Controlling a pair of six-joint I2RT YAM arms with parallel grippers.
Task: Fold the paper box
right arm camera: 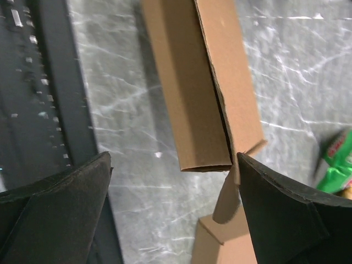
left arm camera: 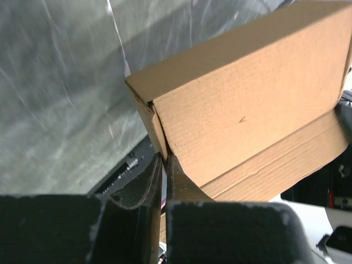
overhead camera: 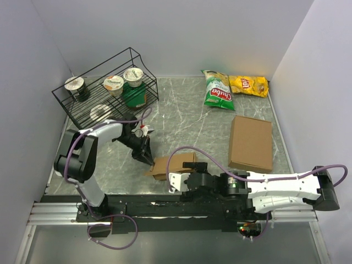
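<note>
The cardboard box (overhead camera: pixel 173 163) lies near the table's front middle, partly folded, with a loose flap at its end. My left gripper (overhead camera: pixel 149 161) is at its left end; in the left wrist view its fingertips (left arm camera: pixel 165 168) are shut on the box's corner edge. My right gripper (overhead camera: pixel 188 179) hangs over the box's front right. In the right wrist view it stands open, the box (right arm camera: pixel 187 99) reaching up between its fingers, a bent flap (right arm camera: pixel 228 198) beside the right finger.
A second box (overhead camera: pixel 250 143) lies on the right. Chip bags (overhead camera: pixel 218 91) are at the back right, a wire rack (overhead camera: pixel 82 110) with cups at the back left. The grey table is clear behind the box.
</note>
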